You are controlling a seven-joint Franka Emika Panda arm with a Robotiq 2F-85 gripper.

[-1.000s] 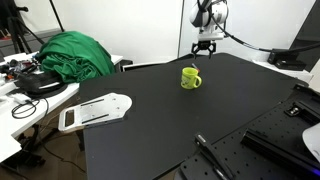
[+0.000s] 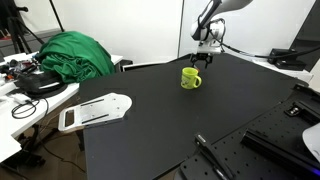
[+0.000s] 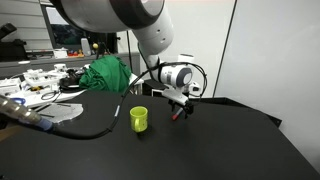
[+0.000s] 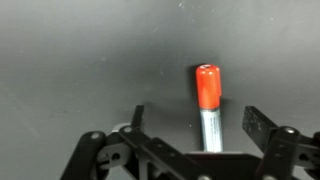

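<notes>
Beneath my gripper a marker [image 4: 210, 105] with a red cap and pale barrel lies on the black table. The wrist view shows it between the two widely parted fingers, nearer the right one, its lower end hidden by the gripper's body. My gripper is open and holds nothing. In exterior view 2 a bit of the red marker [image 3: 177, 115] shows under the gripper. Closer to the middle of the table stands a yellow-green mug [image 2: 190, 78], upright and apart from the gripper.
A white tray-like piece [image 2: 96, 112] lies at the table's left side. Behind it a green cloth heap [image 2: 66, 64] rests off the table. Much of the black tabletop [image 2: 150, 125] in front of the mug is bare.
My gripper has come down towards the tabletop at the far end. The mug and the white piece have stayed where they were.
</notes>
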